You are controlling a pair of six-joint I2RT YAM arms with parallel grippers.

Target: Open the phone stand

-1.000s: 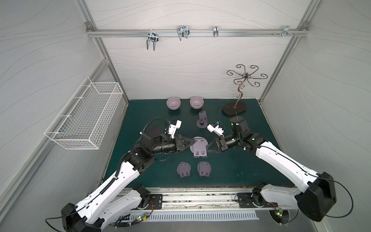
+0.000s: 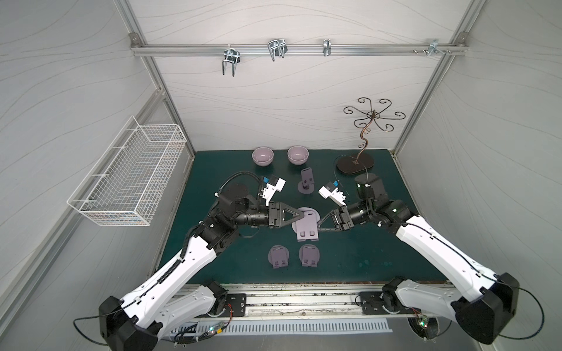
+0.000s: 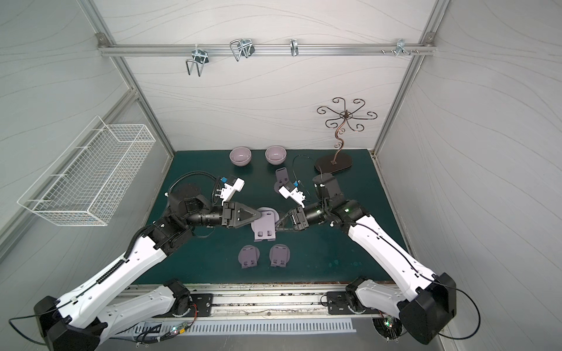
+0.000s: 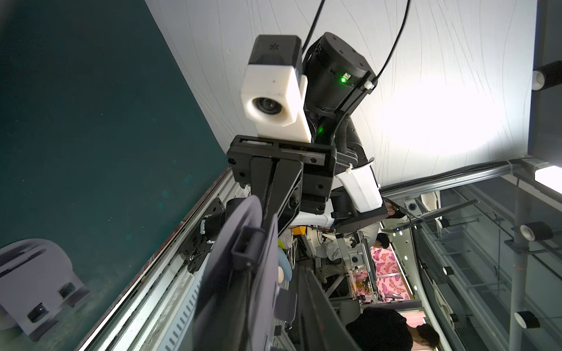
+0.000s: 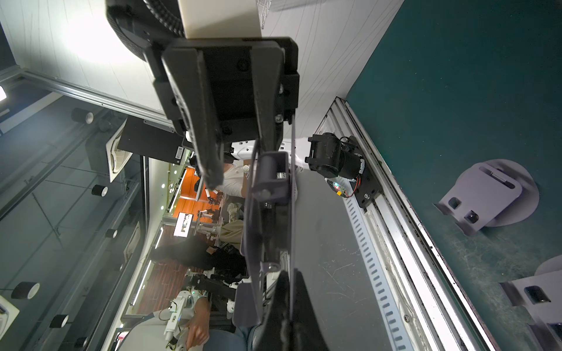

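Observation:
A folded mauve phone stand [image 2: 306, 225] hangs upright between my two grippers at the table's centre, seen edge-on in the left wrist view [image 4: 228, 263] and right wrist view [image 5: 263, 193]. My left gripper [image 2: 296, 215] is at its left side; in the left wrist view the fingertips are dark and blurred close to the plates, with little to show their hold. My right gripper [image 2: 322, 225] is at the stand's right edge, shut; whether anything thin sits between its fingertips is unclear.
Two more folded stands [image 2: 278, 256] lie near the front edge. A standing stand [image 2: 306, 180] is behind the grippers, two bowls [image 2: 262, 155] at the back, a metal ornament [image 2: 355, 164] at the back right. A wire basket [image 2: 126, 175] hangs on the left wall.
Over the last second my right gripper and the stand shifted slightly right; the left gripper also moved right, and the stand now sits slightly lower in the top left view.

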